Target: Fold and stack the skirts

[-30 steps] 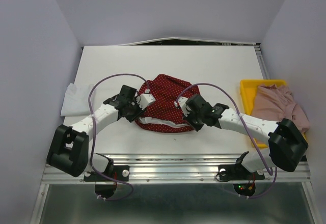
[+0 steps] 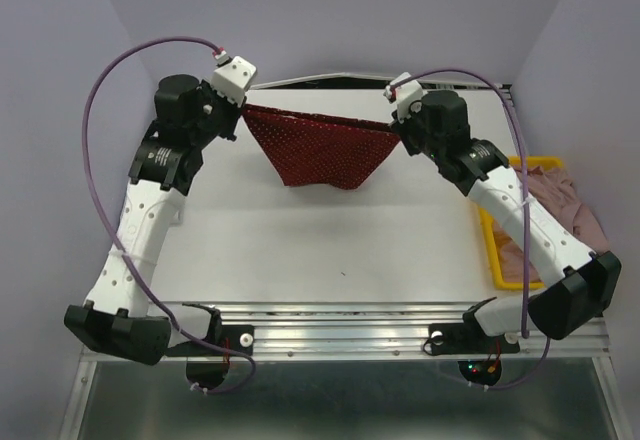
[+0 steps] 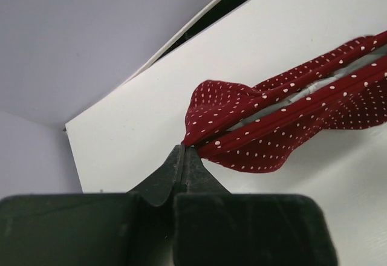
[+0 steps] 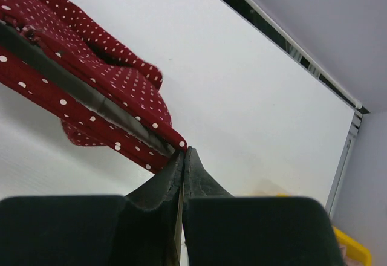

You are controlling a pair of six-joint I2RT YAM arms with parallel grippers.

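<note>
A dark red skirt with white dots (image 2: 325, 145) hangs stretched between my two grippers near the back of the white table. The left gripper (image 2: 236, 125) is shut on one upper corner, and in the left wrist view the cloth (image 3: 242, 151) runs from the fingertips. At the other corner my right gripper (image 2: 399, 130) is likewise shut on the waist edge; the right wrist view shows the dotted fabric (image 4: 121, 109) pinched at its tips. Between the two edges of the opening a pale lining shows. How far the lower hem clears the table, I cannot tell.
A yellow basket (image 2: 491, 250) with crumpled pinkish cloth (image 2: 562, 205) stands at the right, partly behind my right arm. The white table (image 2: 320, 250) is bare in the middle and front. A white item at the left is mostly hidden behind my left arm.
Both grippers have moved toward the back of the table and farther apart. The skirt, earlier spread on the table, has gone with them and is now pulled taut along its top.
</note>
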